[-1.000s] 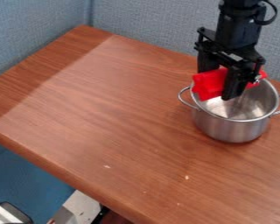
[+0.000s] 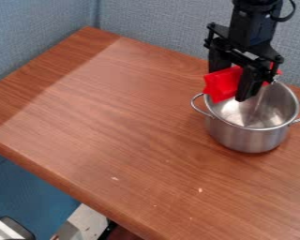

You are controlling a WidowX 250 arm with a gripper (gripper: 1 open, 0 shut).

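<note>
My black gripper [image 2: 236, 75] hangs over the right part of the table, above a steel pot [image 2: 247, 131] with two wire handles. A red object [image 2: 220, 84] is between and behind its fingers, over the pot's left rim, with a smaller red part visible at the right. Whether the fingers grip it is hard to tell, as they partly hide it.
The wooden table [image 2: 102, 122] is clear to the left of the pot. Grey-blue padded walls stand behind and at the left. White and black hardware [image 2: 83, 225] sits below the table's front-left edge.
My gripper has risen slightly, and the red object appears a little higher over the pot. The pot has not moved.
</note>
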